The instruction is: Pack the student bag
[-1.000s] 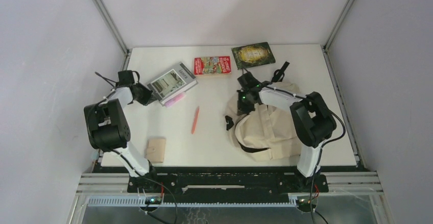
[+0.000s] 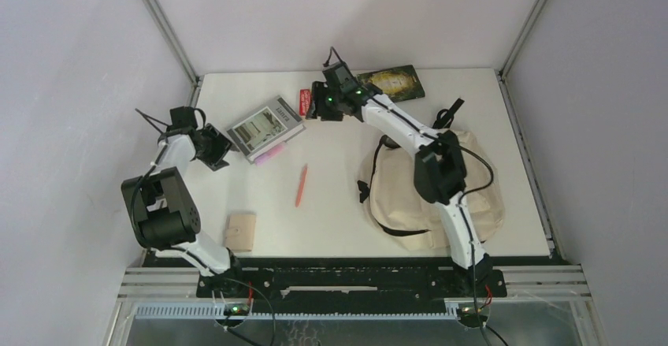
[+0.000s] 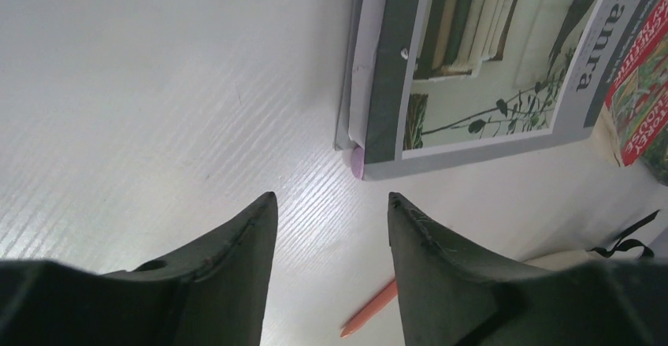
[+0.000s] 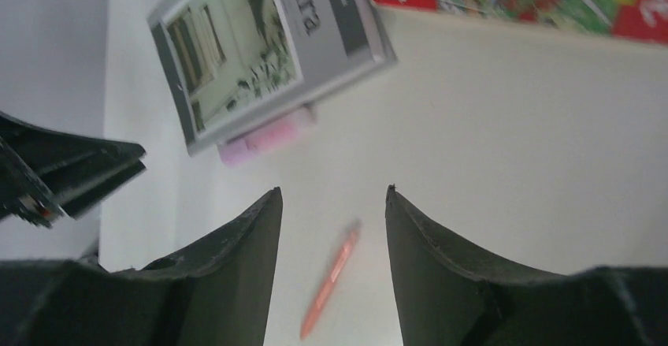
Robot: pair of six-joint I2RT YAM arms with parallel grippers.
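A grey book (image 2: 266, 130) with a picture cover lies slanted on the table's left half, a pink pencil case or marker (image 4: 272, 134) partly under its lower edge. My left gripper (image 2: 223, 151) hovers beside the book's left corner, fingers apart, empty in the left wrist view. Above the table near the red book (image 2: 305, 102), my right gripper (image 2: 324, 117) is also open and covers most of that book. An orange pen (image 2: 302, 185) rests mid-table. The cream bag (image 2: 394, 196) lies flat on the right, under my right arm. At the back lies a dark green book (image 2: 402, 83).
A small beige notebook (image 2: 240, 232) sits near the front left edge. Bare table (image 2: 331, 204) stretches between the orange pen and the bag. Behind the table stands a white wall.
My right gripper has swung left and away from the bag, over the red book. The bag shifted slightly right and its strap moved. My left gripper has drawn slightly left from the grey book.
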